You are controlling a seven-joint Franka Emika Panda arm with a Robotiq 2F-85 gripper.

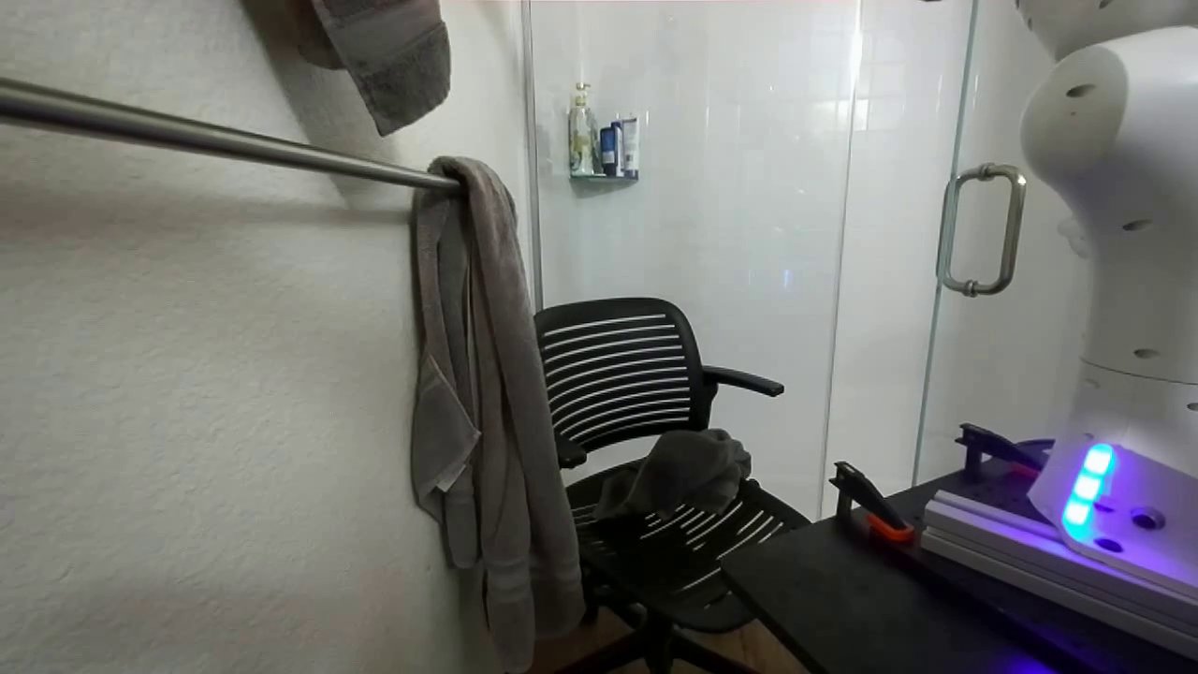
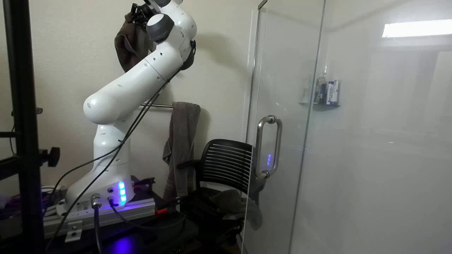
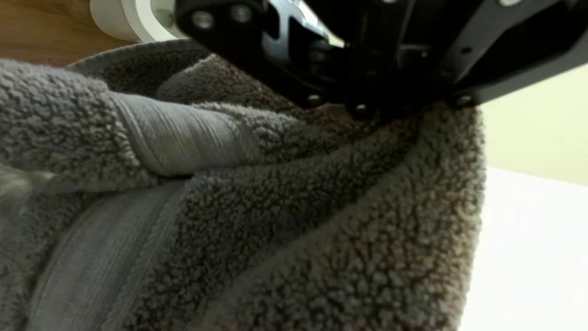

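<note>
A grey-brown towel fills much of the wrist view, its upper part pinched by my gripper, which is shut on it. In exterior view 2 the gripper is high by the wall, with the held towel draped below it. Only the lower end of this towel shows at the top of exterior view 1, above the metal rail and apart from it. Another grey towel is draped over the far end of the rail. The fingertips are buried in cloth or dark shadow.
A black chair stands beyond the rail, with a crumpled dark cloth on its seat. The glass shower door's handle juts out nearby. Most of the rail's near length is bare.
</note>
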